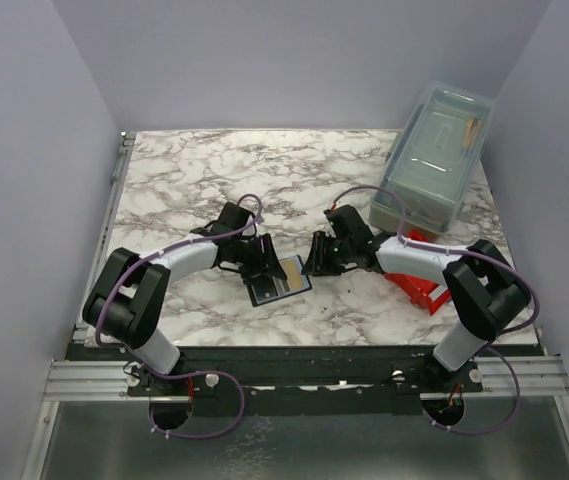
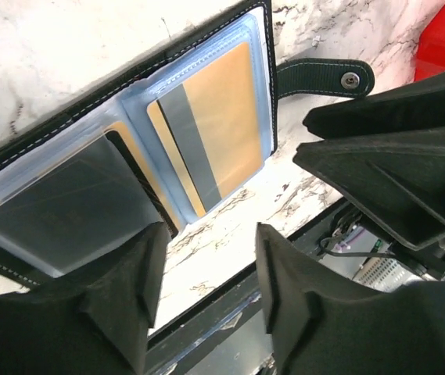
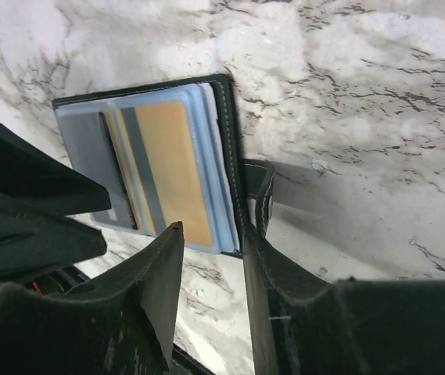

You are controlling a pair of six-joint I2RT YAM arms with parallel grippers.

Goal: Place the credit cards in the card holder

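Note:
The open card holder lies on the marble table between both grippers, with a dark card in one sleeve and tan-and-grey cards in the other; its snap strap sticks out at the right. My left gripper is over the holder, fingers parted, nothing seen between them. My right gripper hovers at the holder's right edge by the strap, fingers part open; whether the strap or edge lies between them is unclear.
A red object lies under and beside the right arm. A clear plastic bin stands at the back right. The back and front left of the table are clear.

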